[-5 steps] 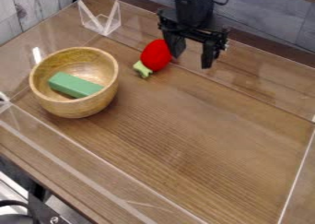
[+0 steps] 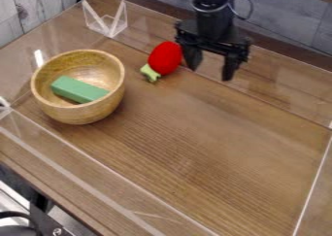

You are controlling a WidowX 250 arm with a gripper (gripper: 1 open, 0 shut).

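Note:
The dark robot gripper (image 2: 211, 57) hangs at the top centre, low over the table, just right of a red object with a light green stem (image 2: 165, 57). Its fingers are open. A wooden bowl (image 2: 107, 71) stands at the left, holding a green block (image 2: 80, 93).
A clear plastic stand sits at the back left. The wooden table (image 2: 208, 162) is clear across the middle, right and front. Dark cables show at the bottom left corner.
The arm and gripper have shifted slightly to the right since about a second ago. The red object, the bowl and the green block appear unmoved.

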